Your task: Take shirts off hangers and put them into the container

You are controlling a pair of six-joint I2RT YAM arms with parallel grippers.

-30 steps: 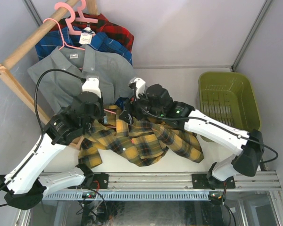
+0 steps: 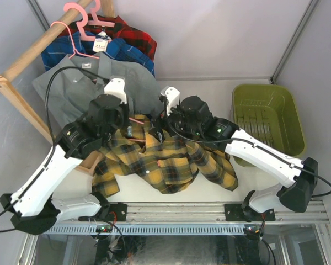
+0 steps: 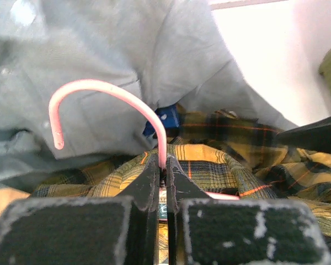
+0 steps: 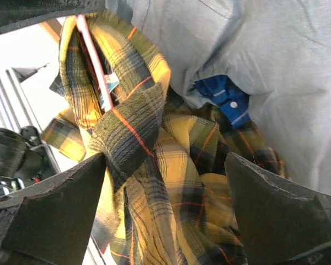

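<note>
A yellow-and-black plaid shirt (image 2: 165, 168) lies crumpled on the table below the rack. Its pink hanger (image 3: 107, 86) has its hook standing free, and my left gripper is shut on the neck just below that hook. One pink arm of the hanger (image 4: 95, 58) runs into the shirt in the right wrist view. My right gripper is open above the shirt's shoulder, with folds of plaid cloth (image 4: 133, 130) showing between its fingers but not clamped. The hanger's far end is hidden under the cloth.
A wooden rack (image 2: 41, 47) at the left holds a grey shirt (image 2: 135, 83), a blue plaid shirt (image 2: 129, 53) and a red plaid shirt (image 2: 138, 38), close behind the grippers. A green basket (image 2: 267, 94) stands at the right. Bare table lies in front of the basket.
My left gripper has shifted right and slightly toward the back, with the hanger held in it. The right gripper has moved a little to the right, and the plaid cloth near the hanger has shifted.
</note>
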